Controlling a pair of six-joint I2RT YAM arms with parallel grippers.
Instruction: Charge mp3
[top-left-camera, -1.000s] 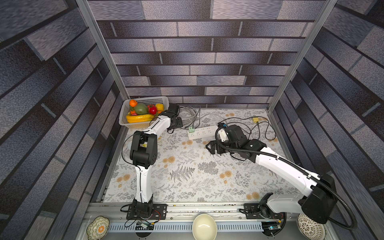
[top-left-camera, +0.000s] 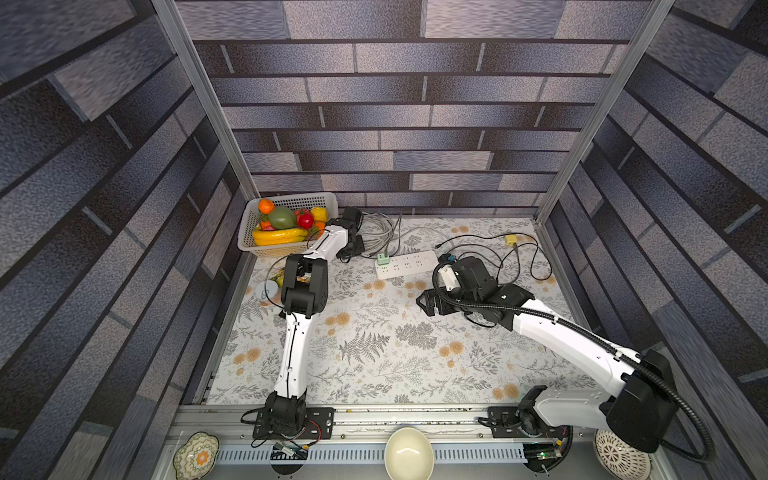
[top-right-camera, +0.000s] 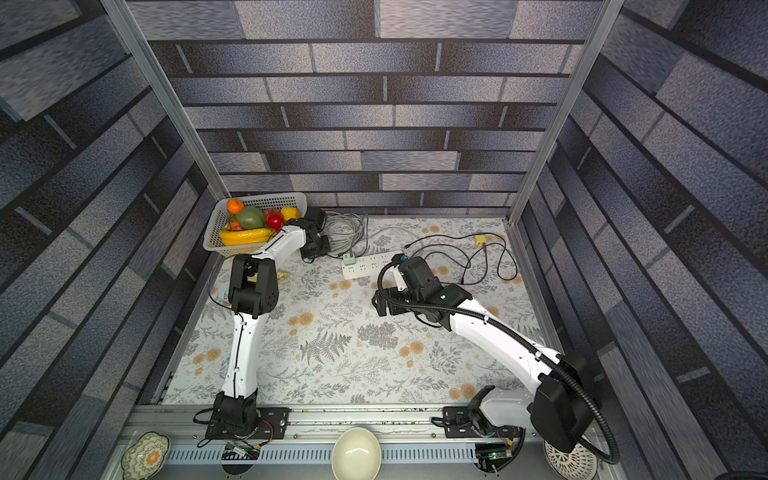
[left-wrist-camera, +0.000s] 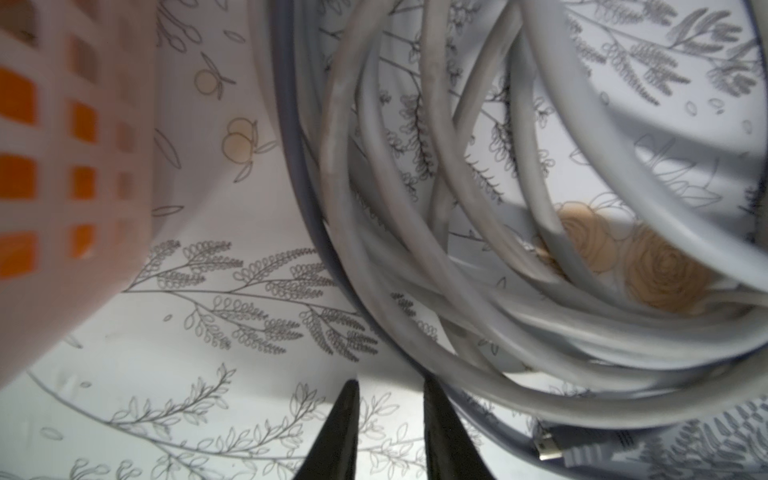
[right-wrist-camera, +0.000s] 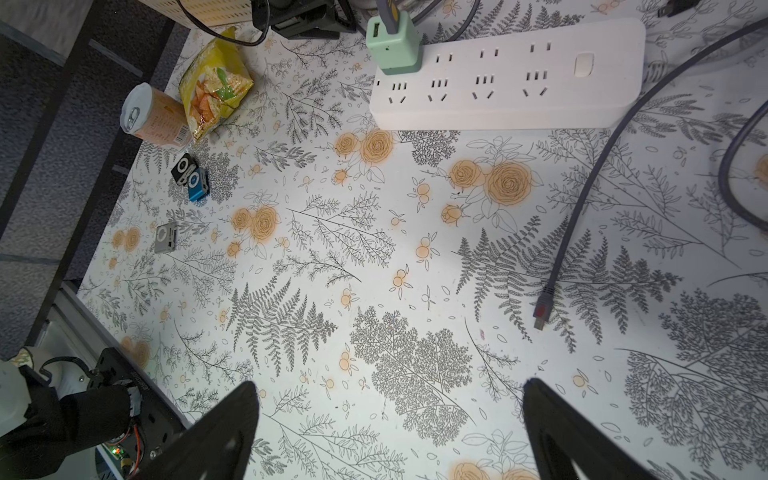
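Three small mp3 players lie at the left of the table in the right wrist view: a black player (right-wrist-camera: 183, 169), a blue player (right-wrist-camera: 197, 184) and a silver player (right-wrist-camera: 165, 237). A grey cable with a connector (left-wrist-camera: 576, 441) runs along the coiled cable in the left wrist view. My left gripper is part open left of that connector, nothing between its fingers. My right gripper stands wide open and empty over the table. Ahead of it lies a dark cable with its plug (right-wrist-camera: 543, 308). A green adapter (right-wrist-camera: 393, 44) sits in the white power strip (right-wrist-camera: 512, 76).
A fruit basket (top-left-camera: 249, 232) stands at the back left, close beside the left gripper. A coil of grey cable (top-left-camera: 382, 228) lies to its right. A can (right-wrist-camera: 152, 117) and a yellow packet (right-wrist-camera: 216, 84) are near the players. The front middle of the table is clear.
The left arm has stretched further toward the back, its elbow shifting right. The right arm has shifted very slightly to the right.
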